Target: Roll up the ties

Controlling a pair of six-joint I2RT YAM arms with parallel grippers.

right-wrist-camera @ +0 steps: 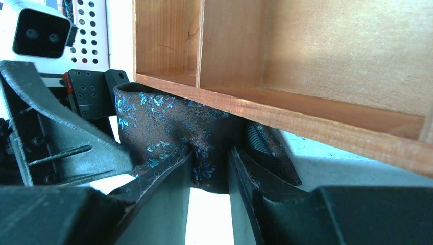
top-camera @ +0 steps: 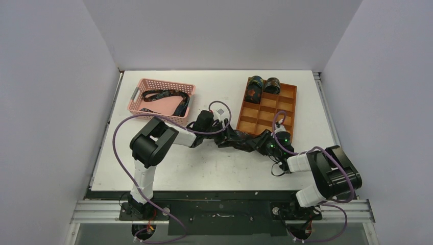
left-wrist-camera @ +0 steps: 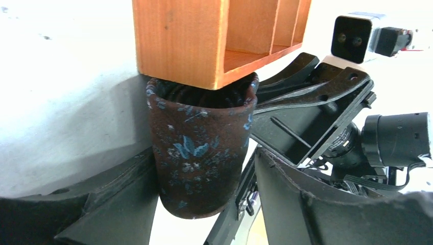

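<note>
A dark tie with blue flower patterns is wound into a wide loose roll beside the organizer's near edge. In the left wrist view its roll stands between the fingers of my left gripper, which is part open; a small gap shows by the right-hand finger. Pinched between the fingertips of my right gripper is the tie's wall, and a loose flap sticks out beyond them. The wooden organizer holds several rolled ties at its back left; its front compartments look empty.
The pink basket at the back left contains another patterned tie, unrolled. White table lies bare in front of the arms. The organizer's wooden edge sits right against the roll.
</note>
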